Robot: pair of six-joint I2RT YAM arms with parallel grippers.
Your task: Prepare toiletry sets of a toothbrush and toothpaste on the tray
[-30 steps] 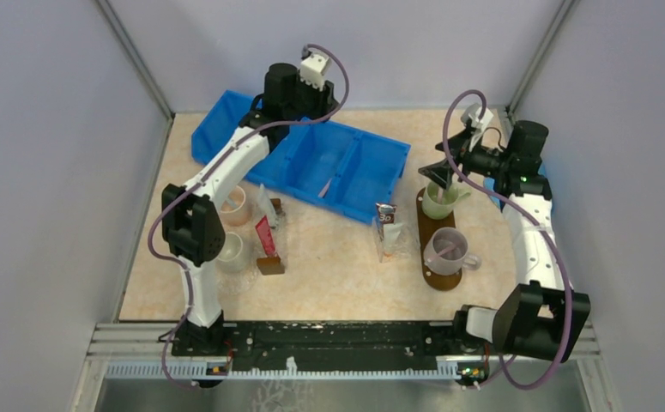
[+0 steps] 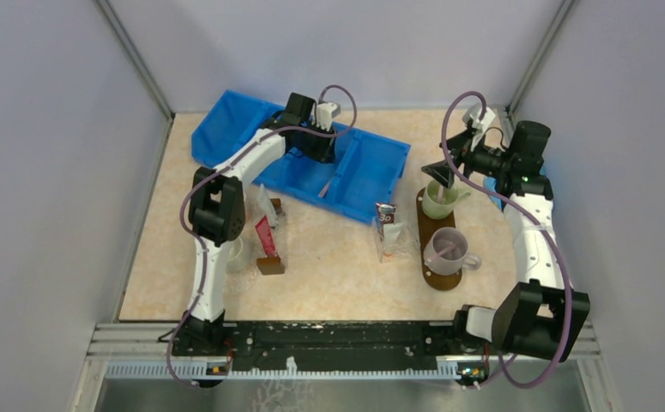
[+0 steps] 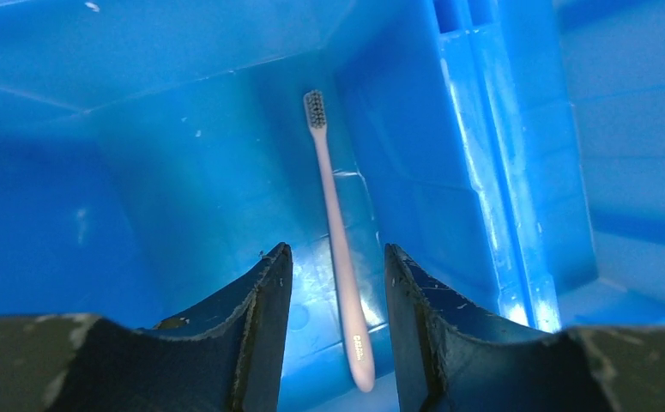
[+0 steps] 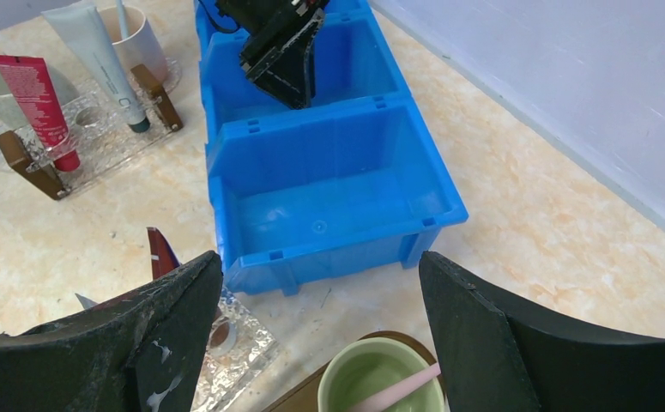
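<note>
A pale pink toothbrush [image 3: 335, 227] lies on the floor of the blue tray's [image 2: 373, 167] middle compartment, near a divider. Above it, my left gripper is part open, its fingers on either side of the handle in the left wrist view and apart from it. My right gripper is open over the green cup [image 4: 382, 375], nothing between its fingers; a pink handle leans inside that cup. A red toothpaste tube [image 4: 39, 107] and a white tube [image 4: 105, 64] stand in a clear rack at the left.
A grey mug [image 2: 445, 251] with a pink handle in it shares a brown board [image 2: 429, 225] with the green cup. Packets in a clear holder [image 2: 394, 245] stand before the tray. The tray's right compartment is empty. The front middle of the table is clear.
The left arm has come down and toward the front right, its gripper now at the tray's middle compartment. The right arm has hardly moved.
</note>
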